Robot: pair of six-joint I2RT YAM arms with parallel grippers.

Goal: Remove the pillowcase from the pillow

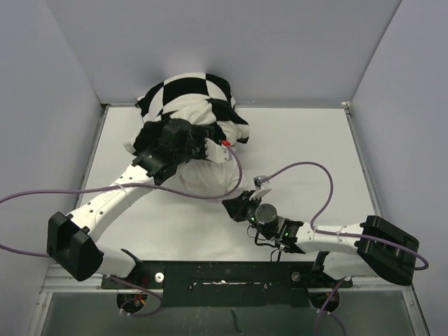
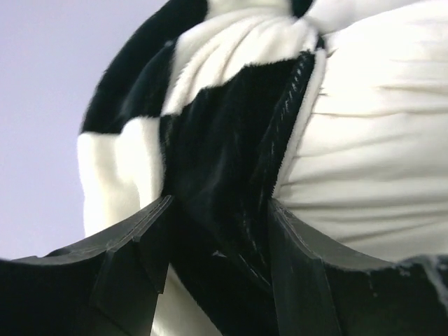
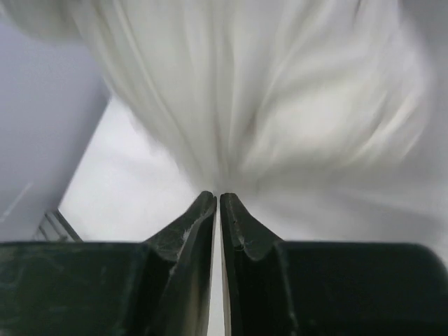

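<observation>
The black-and-white checkered pillowcase (image 1: 187,91) is bunched over the upper part of the white pillow (image 1: 210,178), whose lower end is bare. In the left wrist view, the pillowcase's black hem (image 2: 280,126) lies beside the wrinkled white pillow (image 2: 381,154). My left gripper has its fingertips apart at that hem, with dark cloth showing between and beyond them. At the pillow's lower end, my right gripper is shut. White fabric (image 3: 224,140), blurred, narrows down to its fingertips. The left fingertips are hidden in the top view.
The white table (image 1: 297,140) is clear on the right, with a grey wall (image 1: 294,49) behind the pillow. A purple cable (image 1: 105,187) hangs across the left arm, and another loops over the right arm.
</observation>
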